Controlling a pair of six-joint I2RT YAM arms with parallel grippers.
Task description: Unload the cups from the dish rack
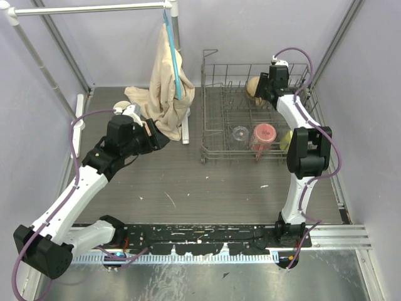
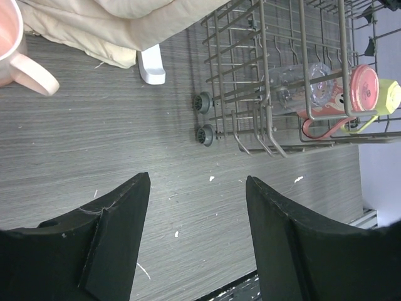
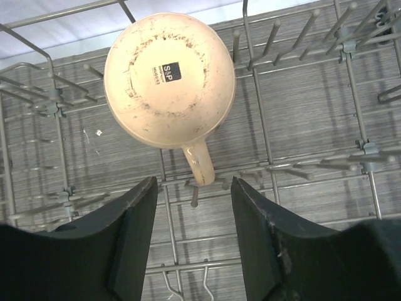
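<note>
In the dish rack (image 1: 213, 150) a cream cup (image 3: 169, 75) lies bottom up at the back, its handle toward my right gripper, which hangs open just short of it. Along the rack's front are a clear cup (image 1: 239, 138), a pink cup (image 1: 264, 135) and a yellow-green cup (image 2: 390, 97). My left gripper is open and empty over the floor left of the rack; a pale pink cup (image 2: 9, 50) with a handle shows at the edge of its view.
A beige cloth (image 1: 163, 106) hangs from a white frame (image 1: 94, 9) beside the rack. The grey floor (image 1: 182, 188) in front of the rack is clear. Walls close in at the back and right.
</note>
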